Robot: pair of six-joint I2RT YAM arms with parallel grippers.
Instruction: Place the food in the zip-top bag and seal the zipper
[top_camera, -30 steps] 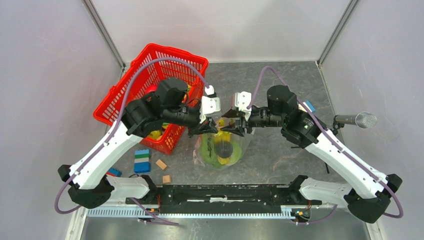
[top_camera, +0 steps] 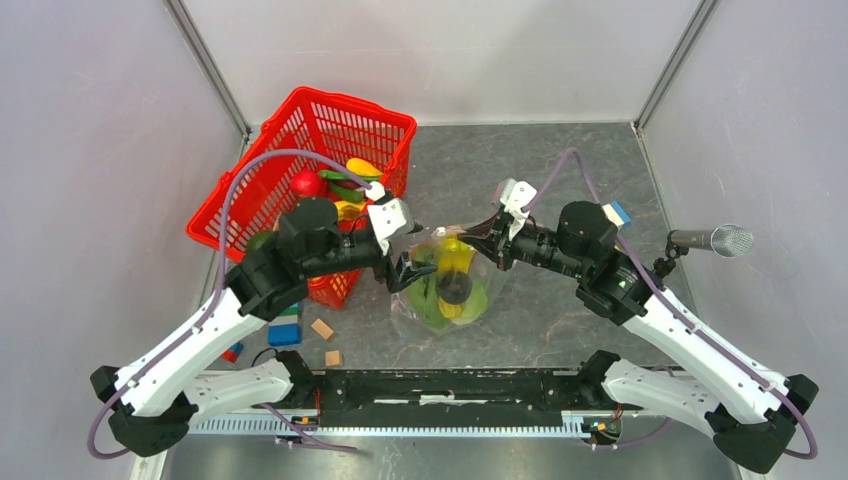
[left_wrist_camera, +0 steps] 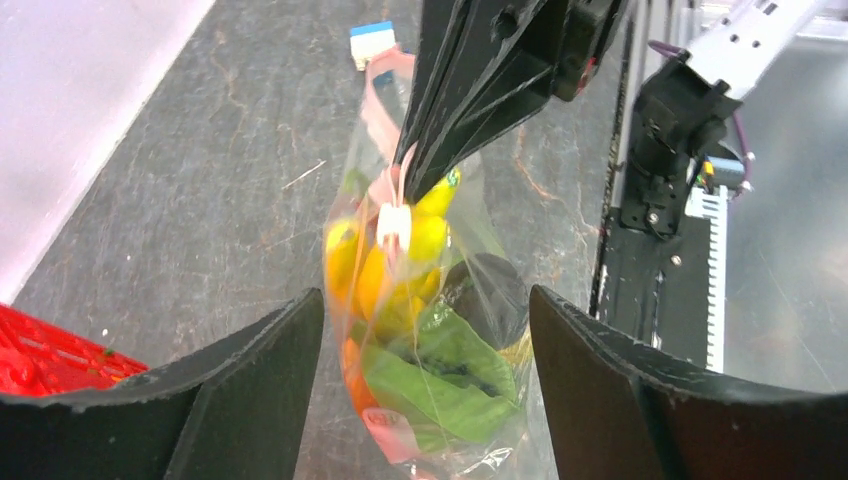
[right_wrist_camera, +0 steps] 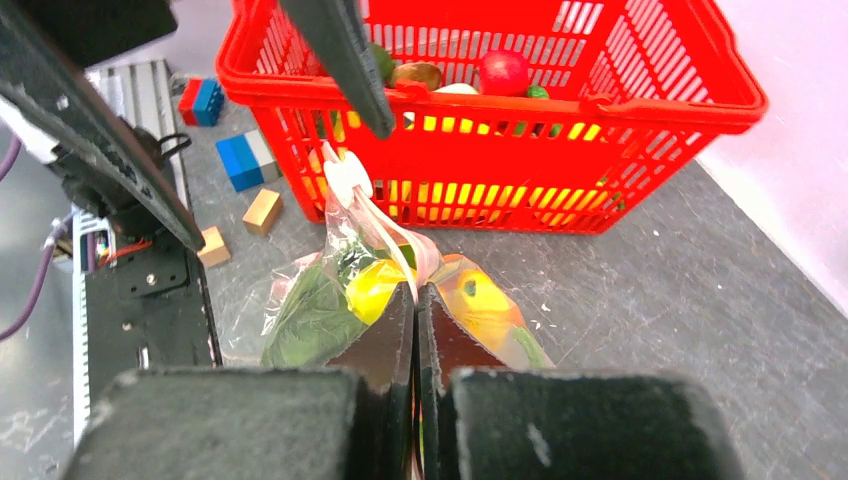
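Note:
The clear zip top bag stands mid-table with yellow, orange, green and dark food inside. In the left wrist view its pinkish zipper strip runs along the top, and a white slider sits on it. My right gripper is shut on the zipper strip, whose band passes between its fingertips; the slider lies beyond them, toward the left arm. At the bag's left side my left gripper is open, fingers spread wide with nothing gripped. The bag shows beyond the gap.
A red basket with more toy food stands at the back left, close to the left arm. Blue blocks and wooden blocks lie front left. The table's right side is mostly clear.
My left gripper has opened and drawn back left from the zipper. The right gripper has shifted slightly to the right.

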